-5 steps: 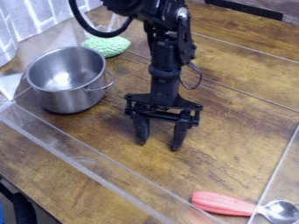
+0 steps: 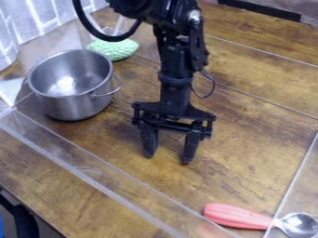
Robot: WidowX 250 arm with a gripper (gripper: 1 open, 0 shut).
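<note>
My black gripper hangs low over the wooden table at the centre of the view, its two fingers apart and pointing down with nothing between them. A steel pot with wire handles stands to its left. At the front right lies a spoon with a pink handle and a metal bowl end, clear of the gripper.
A pale green textured item lies behind the pot. A light curtain or cover is at the back left. Clear strips cross the table's front left and right. Bare wood lies right of and in front of the gripper.
</note>
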